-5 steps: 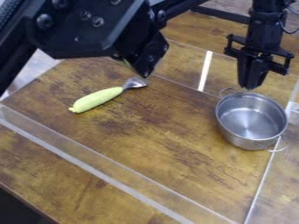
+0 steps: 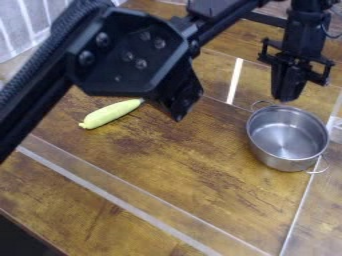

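The black robot gripper [image 2: 290, 85] is at the upper right, above the back of a steel pot [image 2: 285, 143] with wire handles; its dark fingers point down and I cannot tell how far apart they are. A yellow corn-like object [image 2: 107, 115] lies at left on the wooden table, its far end partly hidden by a large black arm part [image 2: 134, 60] that crosses the upper left of the view.
The wooden table [image 2: 120, 200] is clear across the lower left and middle. Pale tape lines cross it. A light-coloured surface lies beyond the table at the top left.
The large black arm part has come lower over the table, now covering more beside the yellow object. The gripper has shifted slightly above the pot. The pot has not moved.
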